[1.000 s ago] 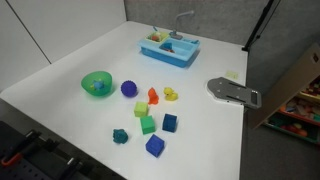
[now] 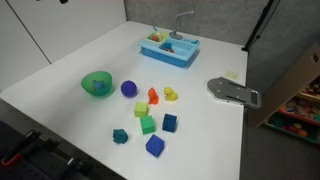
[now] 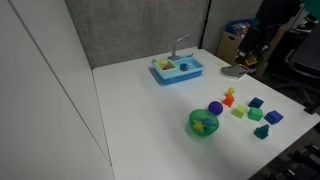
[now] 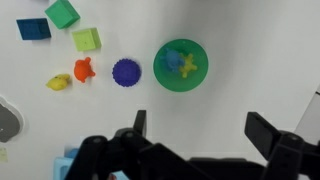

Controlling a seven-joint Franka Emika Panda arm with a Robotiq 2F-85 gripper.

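My gripper stands open in the wrist view, with nothing between its wide-apart fingers. Below it on the white table sits a green bowl point(image 4: 184, 85) holding a blue piece point(image 4: 174, 59) and a yellow piece point(image 4: 188, 66). Beside the bowl lies a dark blue-purple round thing point(image 4: 126, 72). An orange figure point(image 4: 84, 69), a yellow duck-like toy point(image 4: 59, 82) and a light green block point(image 4: 86, 39) lie farther off. Exterior view 2 has the arm point(image 3: 275, 42) raised at the right, above the table.
A light blue toy sink point(image 2: 166, 49) with small things inside stands at the far side. A grey flat tray point(image 2: 233, 92) lies to the right in exterior view 1. A green block point(image 2: 148, 125), blue blocks and a teal piece point(image 2: 120, 136) are near the front. The table's left side is mostly clear.
Dark parts of the arm have come into exterior view 1 at the top left edge, where none showed before. The objects on the table have stayed in place.
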